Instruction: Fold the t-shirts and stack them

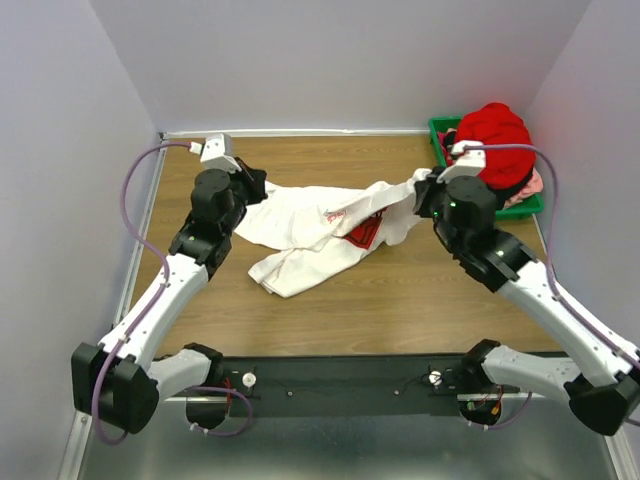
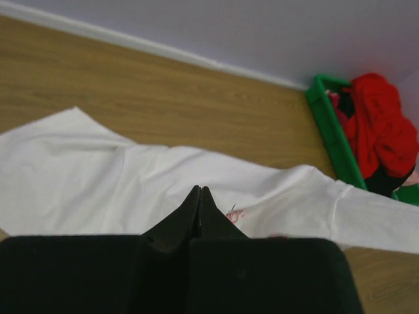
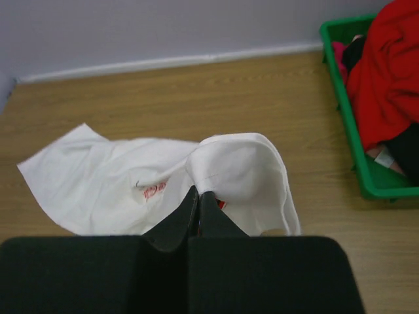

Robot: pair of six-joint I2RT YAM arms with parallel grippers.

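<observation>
A white t-shirt with a red print lies crumpled and spread across the middle of the wooden table. Its right part is lifted toward my right gripper, which is shut on the cloth; in the right wrist view the raised white fabric rises at the fingertips. My left gripper is raised above the shirt's left side, shut, with no cloth showing between its fingers. In the left wrist view the shirt stretches out behind the shut fingertips, its lifted end running off to the right.
At the back right stands a green bin heaped with red, black and pink clothes. Bare table lies in front of the shirt and also behind it. Walls close in the left, back and right sides.
</observation>
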